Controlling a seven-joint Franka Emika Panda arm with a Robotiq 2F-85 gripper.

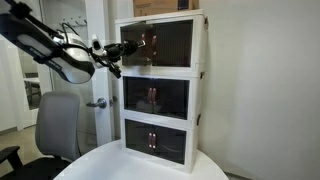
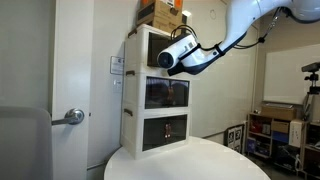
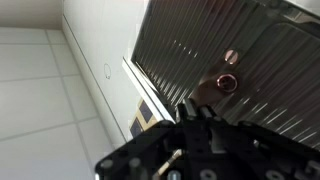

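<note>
A white cabinet point(image 1: 160, 73) with three tiers of dark double doors stands on a round white table. My gripper point(image 1: 139, 44) is up at the top tier, in front of its left door point(image 1: 133, 56). The wrist view has a brown handle point(image 3: 217, 84) with a round screw, fixed to a dark ribbed door panel point(image 3: 190, 45). There my gripper appears shut on this handle, though dark fingers hide the contact. From exterior view 2, the arm's wrist point(image 2: 178, 54) covers much of the top tier. How far the top door stands from its frame cannot be told.
Cardboard boxes point(image 1: 165, 5) rest on the cabinet's top. An office chair point(image 1: 57, 125) stands at the left, near a door with a metal lever point(image 1: 98, 103). Bare white table point(image 2: 190, 160) lies before the cabinet.
</note>
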